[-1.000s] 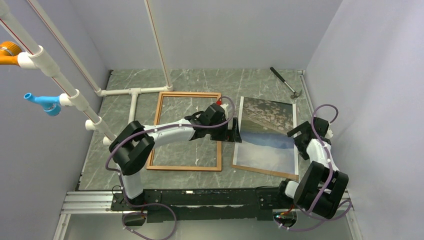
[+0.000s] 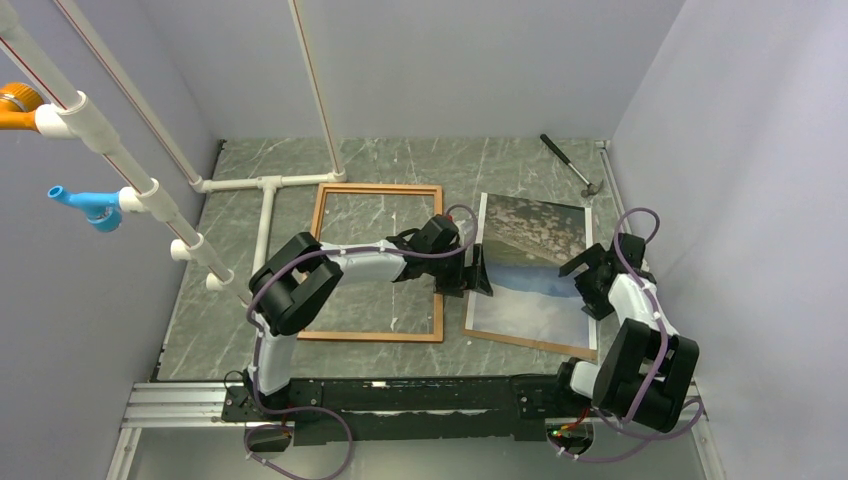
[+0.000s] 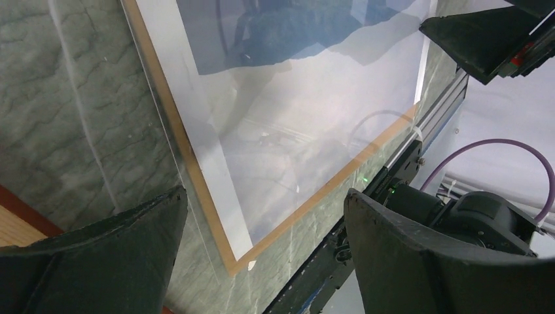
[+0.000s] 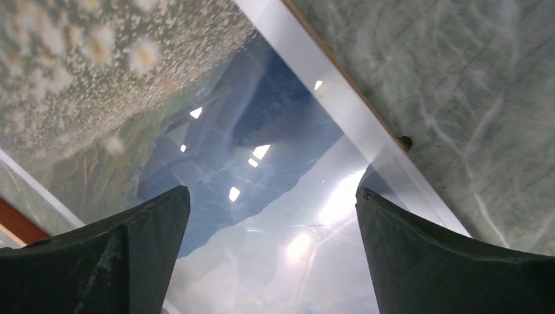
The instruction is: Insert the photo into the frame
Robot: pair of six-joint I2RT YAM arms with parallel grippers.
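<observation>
The photo (image 2: pixel 530 270), showing a flowery meadow, blue mountains and pale sky, lies right of the wooden frame (image 2: pixel 375 337). Its white borders show, with a brown strip (image 3: pixel 171 111) beyond two edges in the left wrist view. Glare and a clear edge left of that strip suggest a transparent sheet on top. My left gripper (image 2: pixel 484 276) is over the photo's left edge, fingers open and nothing held. At the opposite edge, my right gripper (image 2: pixel 580 290) is also open; in the right wrist view its fingers (image 4: pixel 147 229) stand wide apart above the glossy surface.
A hammer (image 2: pixel 568 163) lies at the back right. White pipes (image 2: pixel 265 183) run along the left and back left. The frame surrounds bare grey tabletop. My left arm crosses above it. A wall stands close to my right arm.
My left gripper has shifted right, from beside the photo to over its left edge. The right gripper has moved left, further over the right edge. Photo and frame have stayed in place.
</observation>
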